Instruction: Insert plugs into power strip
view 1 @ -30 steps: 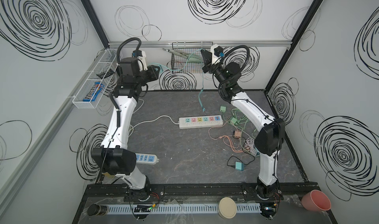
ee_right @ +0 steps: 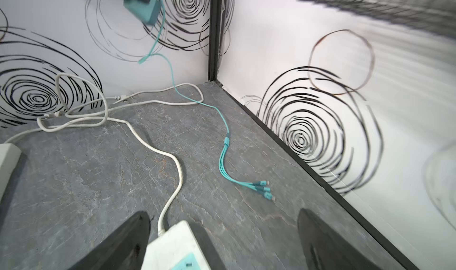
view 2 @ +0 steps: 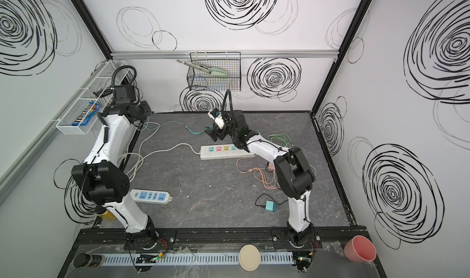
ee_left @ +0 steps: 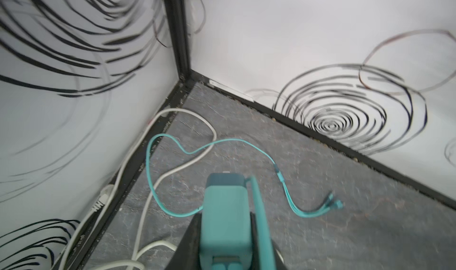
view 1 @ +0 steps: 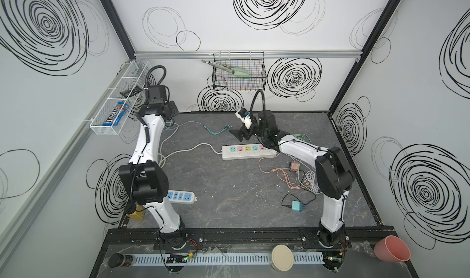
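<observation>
My left gripper (view 1: 170,114) is raised at the back left, shut on a teal plug (ee_left: 225,222) whose teal cable runs down to several loose connectors (ee_right: 258,186) on the table. My right gripper (view 1: 239,133) stands open, low over the back middle, just above and behind the white power strip (view 1: 240,152) with coloured sockets. Its fingertips in the right wrist view have nothing between them. A second strip with blue sockets (view 1: 181,196) lies at the front left.
Coiled pink, green and white cables with plugs (view 1: 294,166) crowd the right side. A white wire shelf (view 1: 105,128) hangs on the left wall, a black basket (view 1: 220,84) on the back wall. The middle front is clear.
Both arms have come down from higher up. The right gripper, holding the teal cable a second ago, has let it go; the cable now lies on the table at the back.
</observation>
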